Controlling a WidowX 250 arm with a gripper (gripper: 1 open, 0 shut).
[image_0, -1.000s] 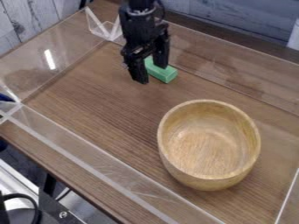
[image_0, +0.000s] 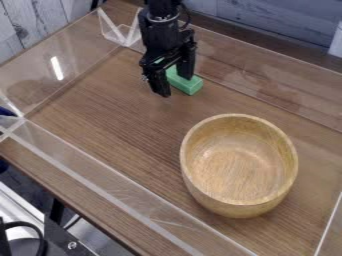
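My black gripper (image_0: 164, 70) hangs at the top centre of the camera view, its fingers pointing down beside a green block (image_0: 187, 82), which lies just to its right and partly behind it. Whether the fingers are open or shut, or touch the block, I cannot tell. A round wooden bowl (image_0: 241, 165) stands on the wooden surface at the lower right.
The wooden surface (image_0: 107, 140) is clear at left and centre. Dark cables (image_0: 27, 230) lie at the lower left corner, and a pale edge runs along the left side.
Since a second ago the gripper has shifted slightly and stands a little differently beside the green block. The block and bowl look much the same.
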